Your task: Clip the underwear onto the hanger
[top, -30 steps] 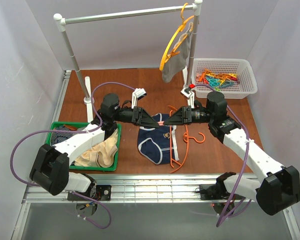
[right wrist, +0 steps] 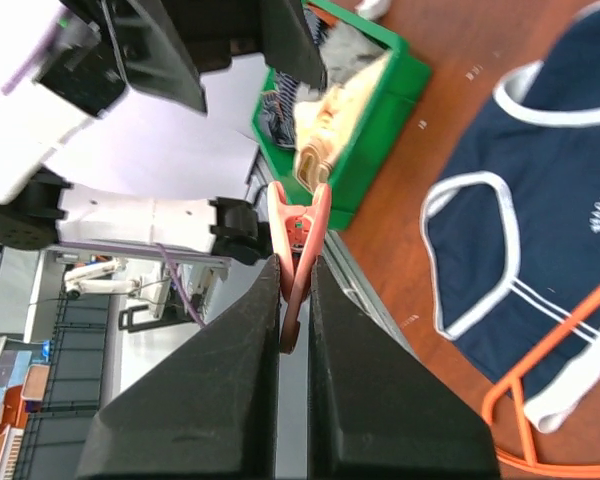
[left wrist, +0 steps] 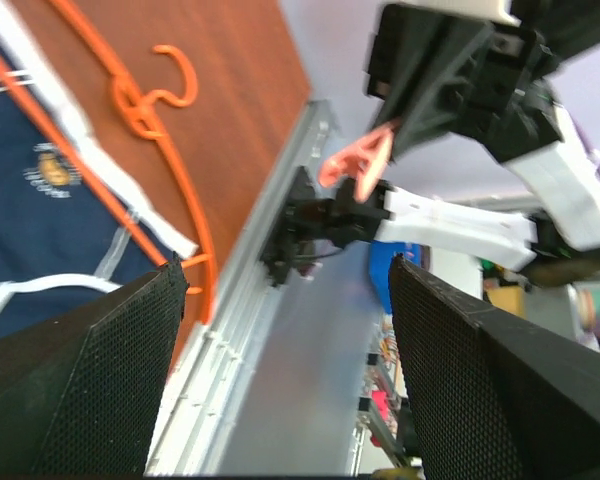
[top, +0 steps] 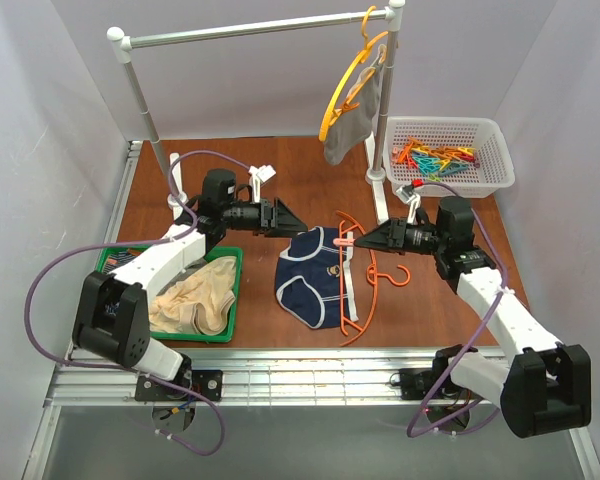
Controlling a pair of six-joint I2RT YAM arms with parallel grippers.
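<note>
Navy underwear [top: 305, 285] with white trim lies flat on the table, an orange hanger [top: 375, 300] lying over its right edge. My right gripper is shut on a salmon clothespin [right wrist: 285, 225], held above the underwear's right side at hanger level in the top view. My left gripper [top: 290, 225] stands open above the underwear's upper left, apart from the clothespin, with nothing between its fingers.
A green bin [top: 225, 325] of clothes is at left, a white basket [top: 490, 170] of colourful clothespins at back right. A rack [top: 250, 30] carries a yellow hanger [top: 335, 95] with grey cloth.
The grippers, earlier meeting at the clothespin, have drawn apart: the right moved rightward with the clothespin, the left moved back slightly and is open.
</note>
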